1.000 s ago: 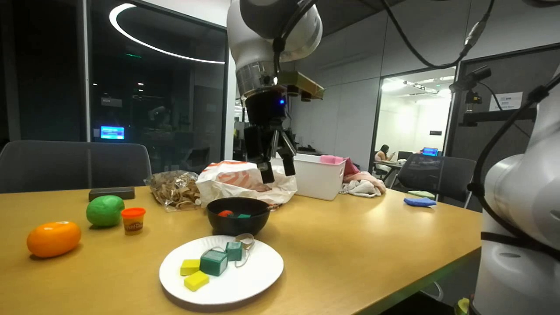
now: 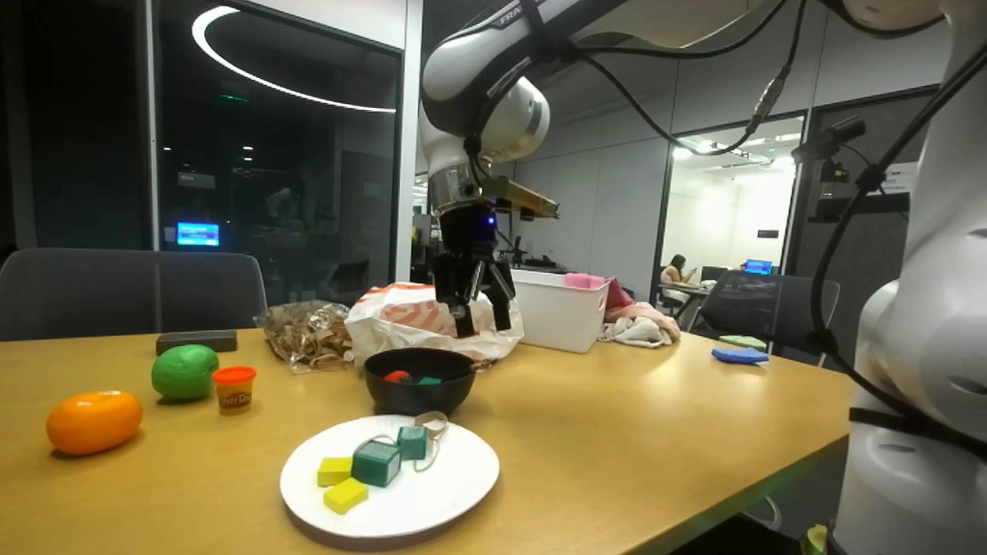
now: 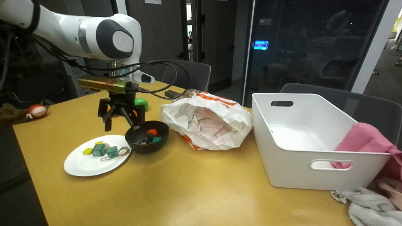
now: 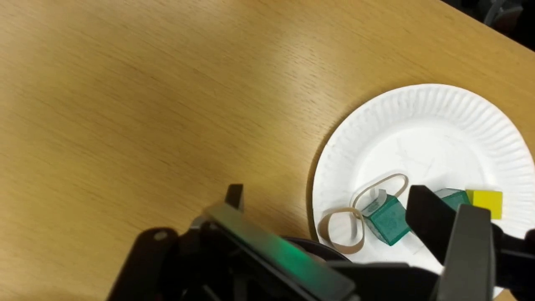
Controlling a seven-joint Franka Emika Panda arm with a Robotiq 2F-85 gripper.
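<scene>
My gripper (image 2: 483, 320) hangs above the table near the black bowl (image 2: 419, 398), its fingers apart with nothing between them. In the second exterior view the gripper (image 3: 122, 124) is over the area where the bowl (image 3: 160, 145) and the white paper plate (image 3: 81, 167) meet. Inside the bowl lie an orange-red item (image 3: 152, 132) and a teal block (image 3: 156, 139), among other small things. On the plate are green blocks (image 2: 377, 462), yellow blocks (image 2: 346, 496) and tan rubber bands (image 4: 346, 248). The wrist view has the bowl mostly hidden behind the gripper.
A crumpled white bag (image 3: 207, 120) and a large white bin (image 3: 301, 165) stand beyond the bowl. A green fruit (image 2: 184, 371), an orange fruit (image 2: 94, 422) and a Play-Doh tub (image 2: 235, 390) sit to the left in exterior view 1. The table's right side there is largely bare.
My gripper has come slightly lower and a little to the left in exterior view 1. Its fingers remain apart, and the objects on the table have not moved.
</scene>
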